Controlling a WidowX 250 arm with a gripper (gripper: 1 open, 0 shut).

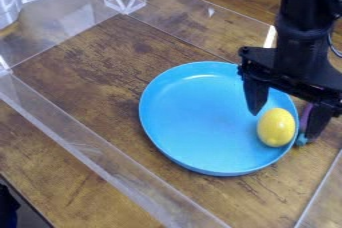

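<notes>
My black gripper (283,92) hangs over the right side of a round blue plate (194,112), open, with its fingers spread apart. A yellow egg-shaped object (277,127) lies on the plate just below the gripper, toward the right rim. The gripper and arm hide part of the plate's right edge.
A small purple and teal item (310,126) sits right of the plate, partly hidden by the gripper. Clear plastic walls border the wooden table (94,62). The table left of the plate is clear.
</notes>
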